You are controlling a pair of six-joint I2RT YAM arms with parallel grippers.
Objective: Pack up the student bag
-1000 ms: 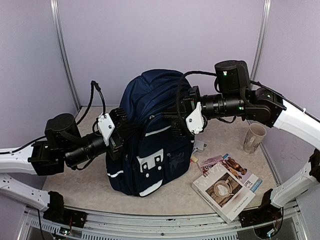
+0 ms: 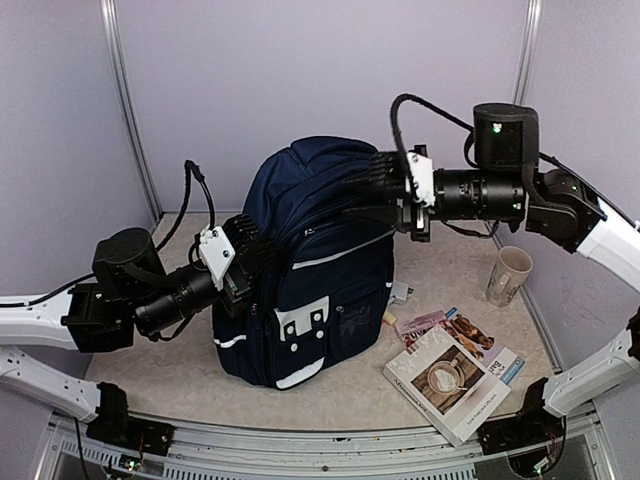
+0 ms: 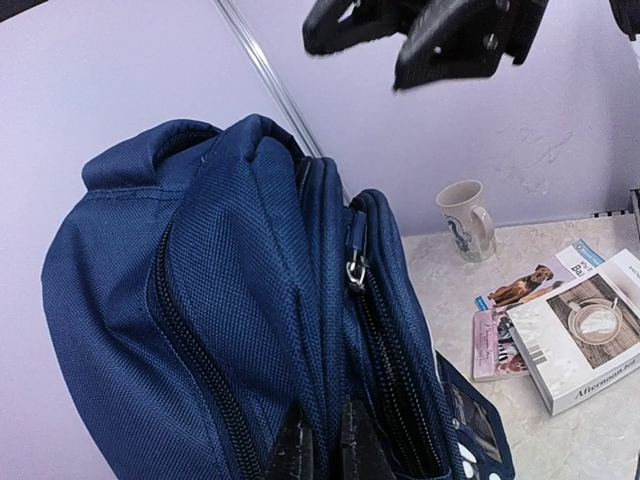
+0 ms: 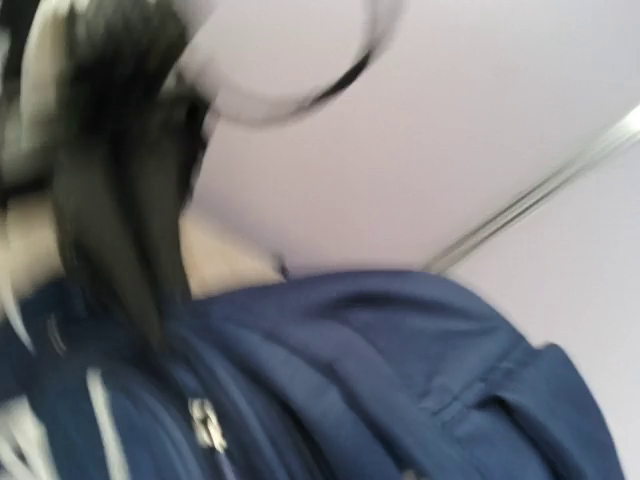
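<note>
The navy backpack (image 2: 335, 275) stands upright mid-table, its white-trimmed front pocket facing forward. At its left front, my left gripper (image 2: 272, 255) is shut on the bag's fabric; the left wrist view shows a fold of blue cloth between its fingers. A metal zipper pull (image 3: 355, 272) hangs near the top of a front compartment, beside a strip of zipper teeth. My right gripper (image 2: 358, 197) is at the bag's upper right, its fingers (image 3: 450, 45) apart with nothing seen between them. The right wrist view is blurred.
A white book (image 2: 447, 383) with a coffee picture lies at the right front, partly over a dog-picture booklet (image 2: 470, 335) and a pink item (image 2: 418, 325). A mug (image 2: 509, 275) stands by the right wall. Small white items (image 2: 401, 292) sit beside the bag.
My right gripper has turned and moved up and to the right along the bag's front. The bag has shifted slightly at its upper right. The left gripper has stayed nearly in place.
</note>
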